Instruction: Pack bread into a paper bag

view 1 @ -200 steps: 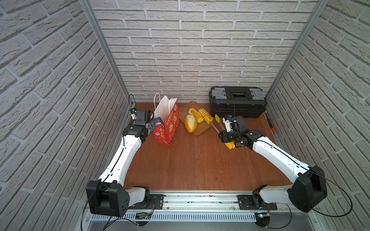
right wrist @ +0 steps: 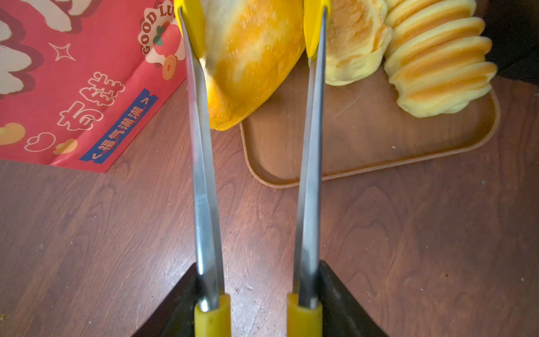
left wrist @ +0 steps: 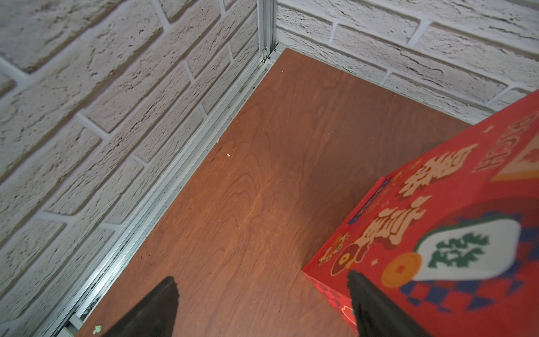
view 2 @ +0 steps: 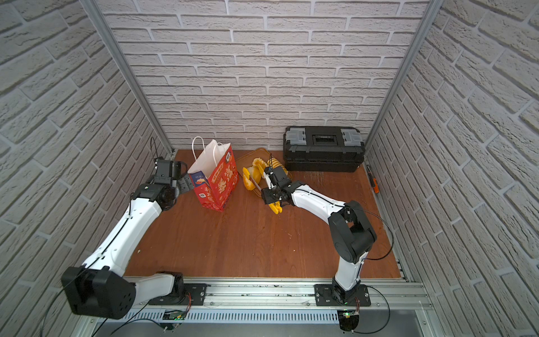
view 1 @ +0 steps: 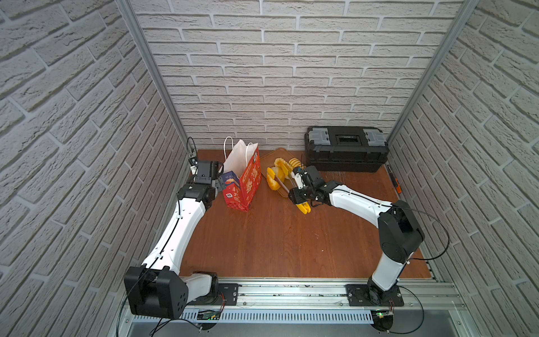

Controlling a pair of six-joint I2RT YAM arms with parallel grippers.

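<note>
The oval golden bun lies at the left of the brown tray, overhanging its edge. Steel tongs with yellow tips straddle this bun, one tip on either side. My right gripper grips the tong arms, which stand spread apart. Further right on the tray are a second bun and a ridged bread. The red paper bag stands upright left of the tray, white-lined and open at the top. Beside its left side my left gripper is open, nothing between its fingers.
A black toolbox sits at the back right, with an orange-and-black tool beside it along the right wall. The front of the wooden table is clear.
My right arm has moved left with the tongs, from the tray's right side to the oval bun, whose sides the tong tips now flank. The left arm and bag look unchanged.
</note>
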